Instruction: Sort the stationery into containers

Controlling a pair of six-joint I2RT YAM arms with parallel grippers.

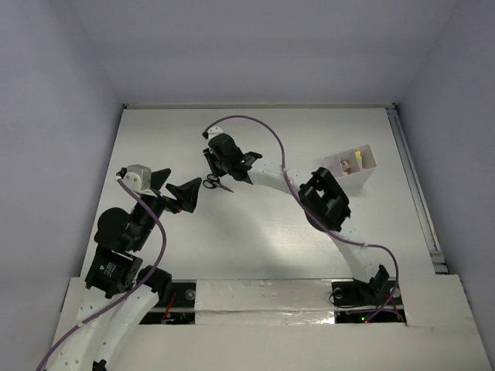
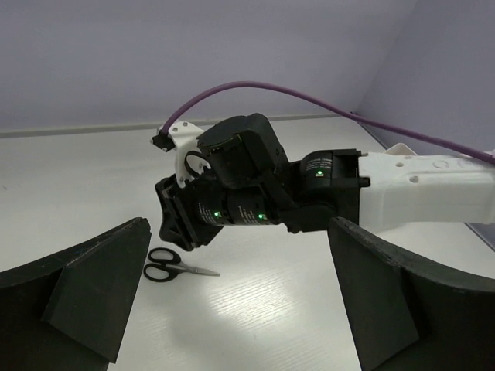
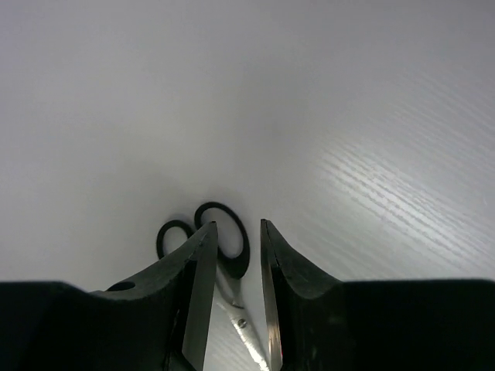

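Observation:
Black-handled scissors (image 1: 216,183) lie flat on the white table, handles to the left in the top view. My right gripper (image 1: 210,161) is just above and behind them; in the right wrist view its fingers [part open, narrow gap] stand over the scissors, whose handles (image 3: 243,255) show beyond the fingertips, with nothing visibly held. My left gripper (image 1: 172,185) waits at the left, fingers spread open and empty, the scissors between its fingertips in the left wrist view but farther off. A white divided container (image 1: 332,166) at the right holds small pale and yellow items.
Walls surround the table (image 1: 263,224) at left, back and right. The front middle of the table is clear. Purple cables run along both arms.

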